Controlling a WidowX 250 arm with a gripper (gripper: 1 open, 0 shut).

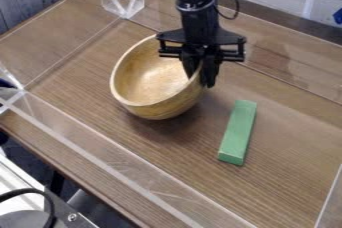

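My black gripper [206, 54] reaches down from the top centre, shut on the right rim of a tan oval bowl [150, 84]. The bowl leans, its open side facing up and toward the camera. Whether it rests fully on the wooden table cannot be told. A green bar [237, 132] lies on the table to the right of and below the bowl, apart from it.
A clear plastic piece [120, 0] sits at the back left. Black and white hardware [27, 212] is at the bottom left corner. The wooden table [94, 152] is clear at the front left and on the right.
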